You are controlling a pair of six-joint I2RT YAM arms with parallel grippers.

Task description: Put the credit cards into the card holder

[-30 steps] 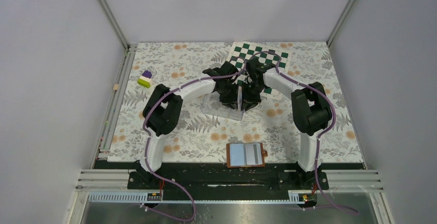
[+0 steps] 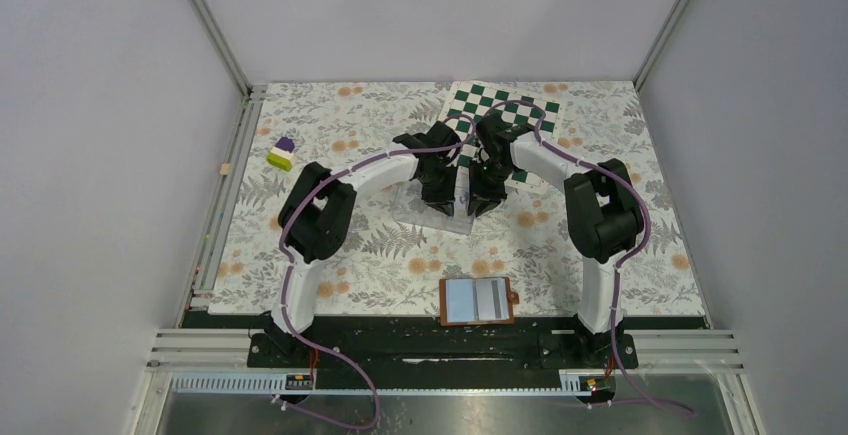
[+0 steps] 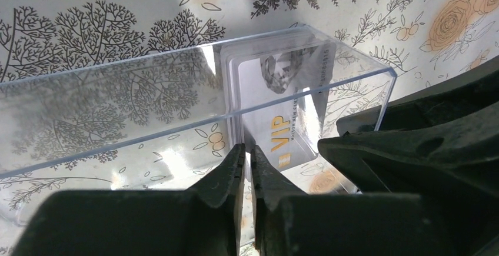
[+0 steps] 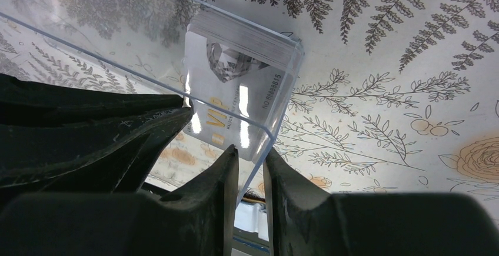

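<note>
The card holder [image 3: 129,85] is a long clear box. Its end holds several pale cards lying flat in a stack, the VIP card on top; in the right wrist view that card [image 4: 235,85] lies close to the end wall. My left gripper reaches over the near wall to the cards' edge, its fingertips slightly apart with a pale strip between them; whether they grip it is unclear. A narrow gap separates the fingertips of my right gripper, and the holder's clear corner edge runs between them. From above, both grippers largely hide the cards.
Behind the arms lies a green-and-white checkered board [image 2: 465,105]. A yellow, white and purple block [image 2: 281,153] sits at the far left. A brown-edged tray [image 2: 443,301] stands at the front edge. Patterned cloth between tray and holder is clear.
My left gripper shifted slightly left. The right arm and the card holder look nearly still.
</note>
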